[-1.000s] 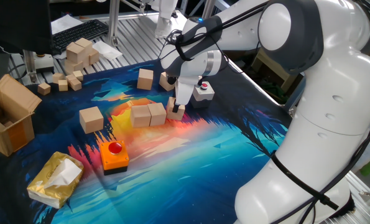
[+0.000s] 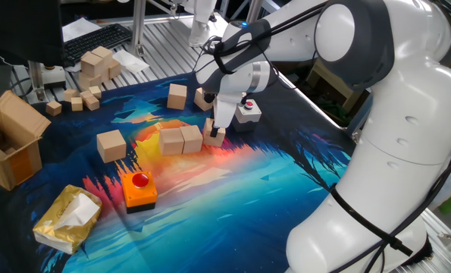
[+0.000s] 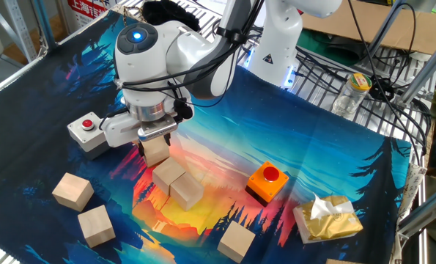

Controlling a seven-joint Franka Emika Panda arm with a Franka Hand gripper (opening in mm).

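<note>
A wooden block [image 3: 156, 152] stands on the cloth with my gripper [image 3: 154, 144] lowered over its top. One dark finger shows on each side of this block; whether the pads press on it or stand a little apart cannot be told. Close beside it, two more wooden blocks sit side by side, a middle block [image 2: 191, 139] and an end block [image 2: 170, 142]. Together the three make a row, and in exterior view 1 the gripped-over block [image 2: 214, 135] is at its right end. The hand partly covers that block's top.
A loose block [image 2: 111, 146] lies left of the row, and two others [image 3: 73, 191] [image 3: 96, 226] lie beyond it. A grey box with a red button [image 3: 88, 132] stands near the hand. An orange button box [image 2: 139, 191] and tissue pack [image 2: 68, 218] occupy the front left.
</note>
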